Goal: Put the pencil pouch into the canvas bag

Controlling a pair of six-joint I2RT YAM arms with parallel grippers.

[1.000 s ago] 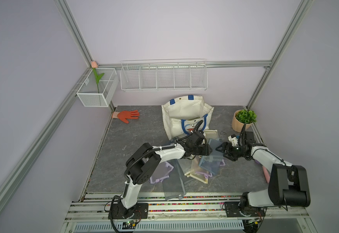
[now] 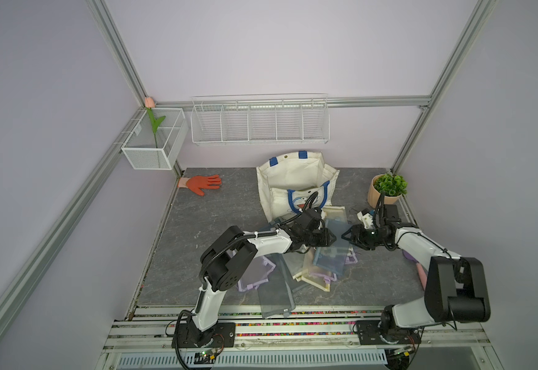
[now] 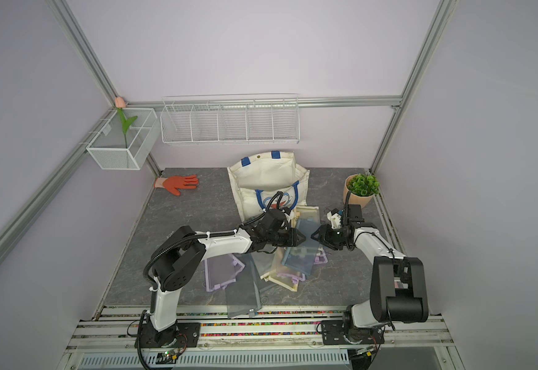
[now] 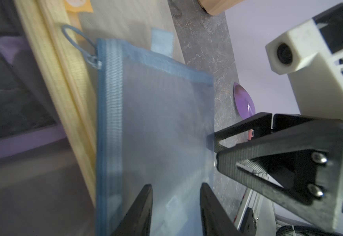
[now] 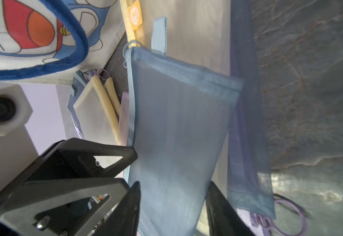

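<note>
A blue mesh pencil pouch [image 5: 175, 137] with a zip lies over a pile of cream and lilac pouches. My left gripper [image 2: 325, 237] is shut on its left edge, as the right wrist view shows. My right gripper is at the pouch's opposite side, part open, its fingertips low over the mesh near that edge; whether they touch it is unclear. The white canvas bag [image 2: 272, 185], with blue handles and a cartoon front, stands behind the pile, its mouth open.
An orange glove [image 2: 201, 183] lies at the back left, a potted plant [image 2: 387, 188] at the back right. Wire baskets [image 2: 259, 120] hang on the back wall. The table's left part is clear.
</note>
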